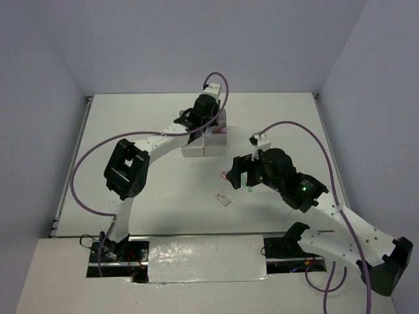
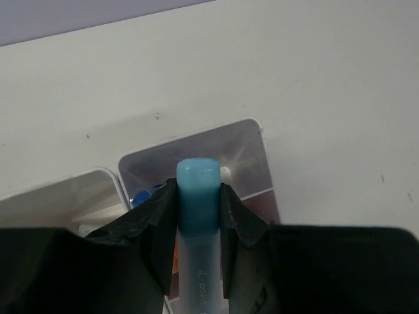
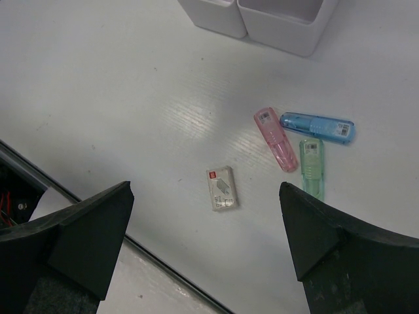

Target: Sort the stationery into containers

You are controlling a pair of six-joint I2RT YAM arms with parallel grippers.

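My left gripper is shut on a blue-capped pen-like item (image 2: pixel 198 196) over a compartment (image 2: pixel 216 147) of the grey containers, which holds other small pieces. My right gripper stands open above the table. Below it lie a pink item (image 3: pixel 275 140), a blue item (image 3: pixel 317 125), a green item (image 3: pixel 312 167) and a pale eraser-like block (image 3: pixel 222 188), all loose on the white surface, in front of the containers (image 3: pixel 281 26).
The white table (image 1: pixel 124 196) is bare to the left and along the back. Grey walls enclose it at the sides and back. A rail runs along the front edge.
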